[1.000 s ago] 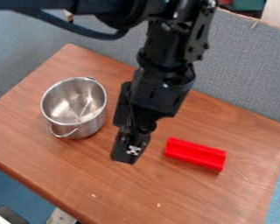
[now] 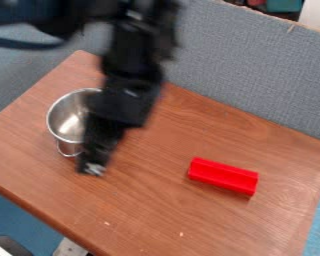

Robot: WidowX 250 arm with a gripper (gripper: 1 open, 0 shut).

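My gripper (image 2: 99, 150), black and motion-blurred, reaches down from the top over the left-middle of the wooden table, in front of the right part of a steel pot (image 2: 68, 117) with a wire handle. Whether it is open or shut cannot be told, nor whether it touches the pot. A red block (image 2: 223, 176) lies to the right on the table.
The table (image 2: 170, 220) is clear in the front middle and right. A grey padded wall (image 2: 250, 75) runs behind it. A blue strip (image 2: 316, 222) lies at the right edge.
The arm and gripper have swung left toward the pot, which they now partly hide. The red block has not moved.
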